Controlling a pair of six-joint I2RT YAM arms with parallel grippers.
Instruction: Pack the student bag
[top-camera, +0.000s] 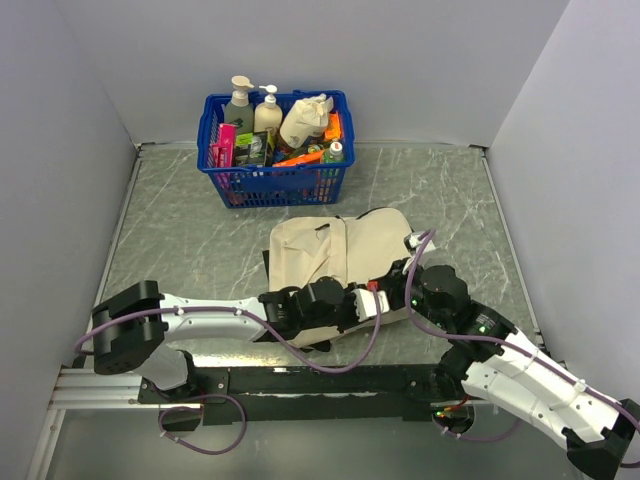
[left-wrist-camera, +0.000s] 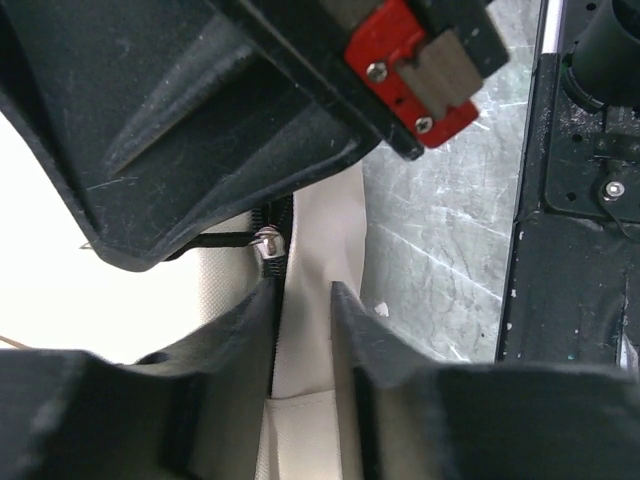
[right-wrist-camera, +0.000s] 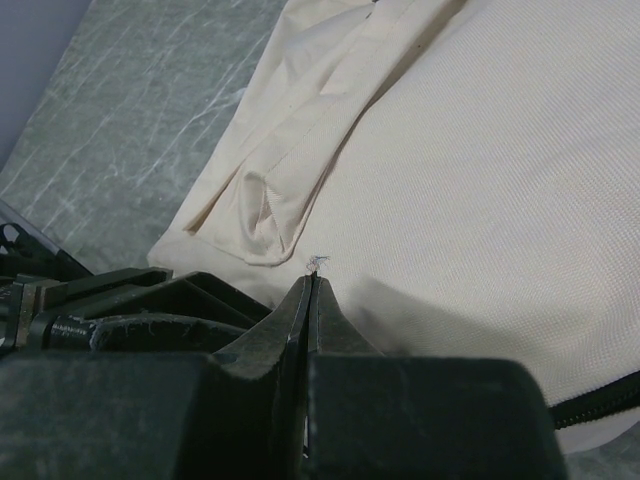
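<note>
The cream canvas bag (top-camera: 310, 250) lies flat at the front of the table. My left gripper (top-camera: 365, 305) is over its front right part; its blurred fingertips (left-wrist-camera: 305, 340) are apart at a zipper (left-wrist-camera: 268, 242) with a metal pull, the pale fabric edge between or just beyond them. My right gripper (top-camera: 392, 285) is close beside the left one, shut over the bag's cream fabric, with nothing clearly between its fingertips. The right gripper's black housing fills the upper part of the left wrist view.
A blue basket (top-camera: 285, 185) of bottles, packets and boxes stands at the back. Bare marble table (top-camera: 170, 220) lies left of the bag and at the back right. A dark rail (top-camera: 310, 385) runs along the front edge.
</note>
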